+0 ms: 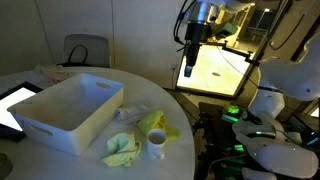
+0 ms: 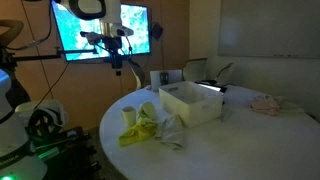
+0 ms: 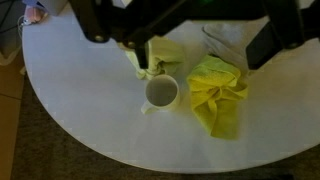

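My gripper [image 1: 185,56] hangs high above the table, with its fingers open and nothing between them. In the wrist view, two dark fingers [image 3: 272,45] stand wide apart. Below lies a bright yellow cloth [image 3: 216,95], crumpled. A white mug [image 3: 162,92] stands upright beside it, near the round edge. Close to the mug is a paler yellow-green cloth [image 1: 122,149]. A whitish-grey cloth [image 2: 170,132] lies crumpled by the yellow one. The large white bin [image 1: 35,128] sits behind the cloths; its inside looks empty where it shows.
The white table [image 2: 235,150] has bare room on its right half in the second exterior view. A pinkish cloth [image 2: 266,105] lies far off there. A bright-screened device [image 1: 12,108] is left of the bin. Chairs stand behind the table.
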